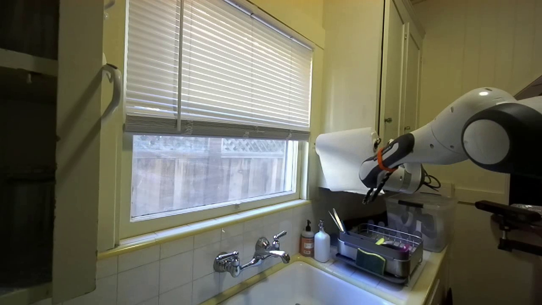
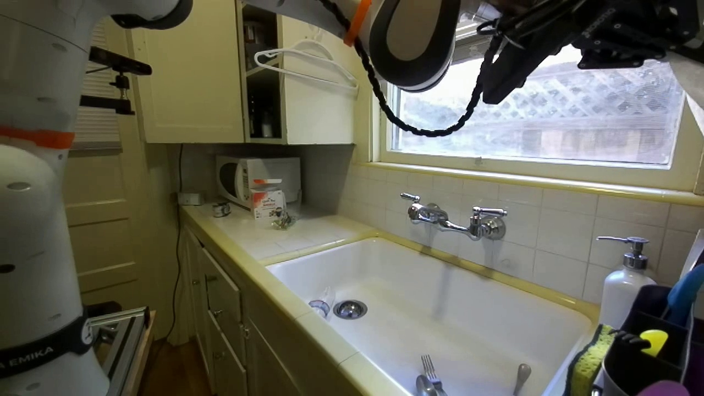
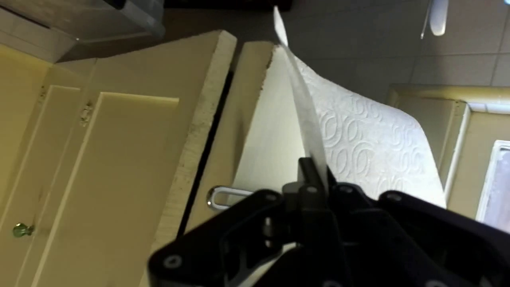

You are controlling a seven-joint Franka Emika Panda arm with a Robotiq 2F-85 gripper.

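Observation:
A white paper towel roll (image 1: 345, 155) is mounted on the side of the upper cabinet beside the window. Its embossed paper towel (image 3: 373, 138) fills the middle right of the wrist view. One edge of the sheet stands nearly on end and runs down between the black fingertips of my gripper, which is shut on it. From the first exterior view, the gripper (image 1: 371, 195) is mostly hidden behind the arm at the roll's lower right, above the dish rack. The grip itself is too small to make out there.
Below stand the dish rack (image 1: 381, 251), a clear plastic bin (image 1: 432, 221) and a white soap bottle (image 1: 321, 245). A cabinet door (image 3: 129, 143) lies close to the gripper. The sink (image 2: 455, 300) holds some cutlery and a clear cup.

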